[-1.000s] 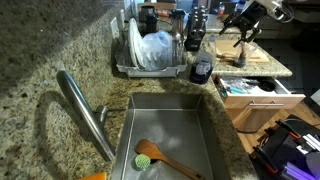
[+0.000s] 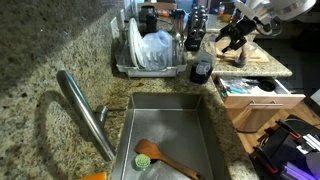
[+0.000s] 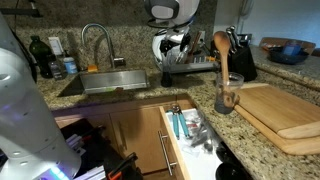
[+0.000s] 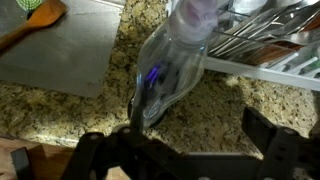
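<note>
My gripper is open over the speckled counter, its two dark fingers wide apart and nothing held between them. In the wrist view a tall clear vessel (image 4: 172,75) with a pinkish top stands close to the left finger (image 4: 137,145); whether they touch, I cannot tell. From the second exterior view the gripper (image 3: 178,42) hangs above the counter near the dish rack. A dark grey cup-like container (image 2: 202,68) stands on the counter beside the rack in the first exterior view.
The dish rack (image 2: 147,71) holds plates. A wooden spoon (image 2: 170,159) and a green scrubber lie in the sink (image 2: 187,104). An open drawer (image 2: 257,101) with utensils juts out at the front. A clear jar of wooden utensils (image 3: 227,96) stands by the cutting boards (image 3: 280,105).
At the upper right of the first exterior view, the arm and gripper have shifted slightly. The container, rack, sink contents and drawer look unmoved.
</note>
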